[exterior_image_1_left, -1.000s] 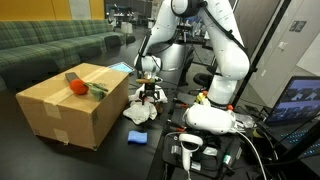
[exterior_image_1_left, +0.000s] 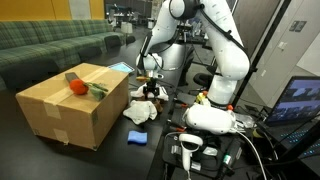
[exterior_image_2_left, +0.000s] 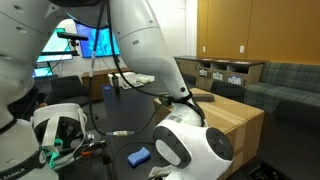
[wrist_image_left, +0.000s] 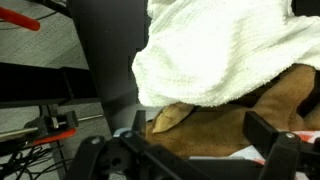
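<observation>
A white cloth (wrist_image_left: 210, 50) lies crumpled on the dark table in the wrist view. Below it in that view is a brown cloth (wrist_image_left: 215, 128), partly covered by its edge. My gripper is open above the brown cloth, its fingers far apart with fabric visible in the gap; whether they touch it I cannot tell. Exterior view 1 has the gripper (exterior_image_1_left: 151, 93) low at the far end of the white cloth (exterior_image_1_left: 141, 111). The arm hides the gripper in exterior view 2.
A large cardboard box (exterior_image_1_left: 65, 118) stands beside the cloths, with a red round object (exterior_image_1_left: 77, 87) and a green item (exterior_image_1_left: 97, 90) on top. A blue sponge-like block (exterior_image_1_left: 138, 137) lies nearer the camera. Bare table surrounds the block.
The gripper has moved slightly over the cloths at the far end of the white one. The box and blue block have stayed put.
</observation>
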